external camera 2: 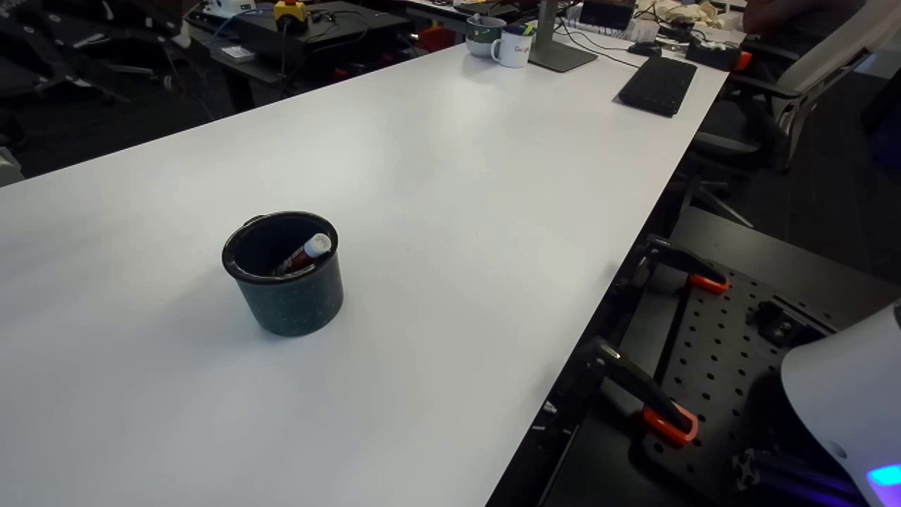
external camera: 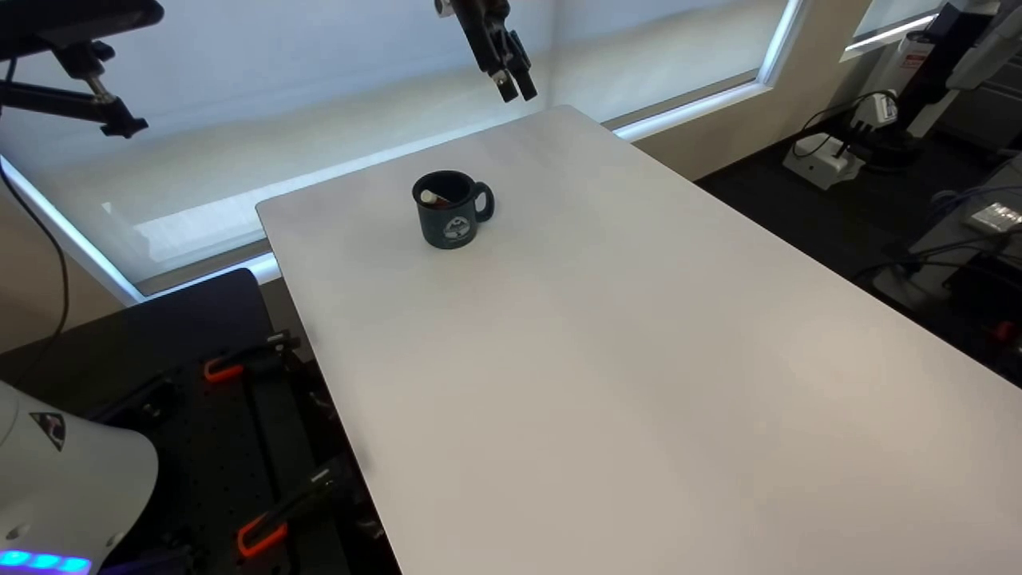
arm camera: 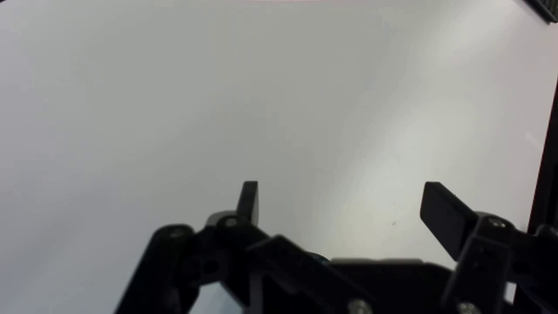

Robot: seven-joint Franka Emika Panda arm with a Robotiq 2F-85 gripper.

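A dark green mug (external camera: 448, 219) stands upright on the white table, its handle toward the right in exterior view 1. Inside it leans a marker-like stick with a white end (external camera 2: 317, 245); its lower part is hidden by the mug wall. My gripper (external camera: 518, 94) hangs high above the table, up and to the right of the mug in exterior view 1 and apart from it. In the wrist view the gripper is open, its fingers wide apart with only tabletop visible between them. A small dark curved edge (arm camera: 318, 257) peeks out behind the gripper body; I cannot tell what it is.
Most of the white table (external camera: 623, 383) is bare. At its far end in exterior view 2 are a white mug (external camera 2: 513, 51), a green-grey mug (external camera 2: 483, 38), a monitor stand (external camera 2: 562, 58) and a keyboard (external camera 2: 659, 86). Orange-tipped clamps (external camera 2: 673, 425) sit beside the table edge.
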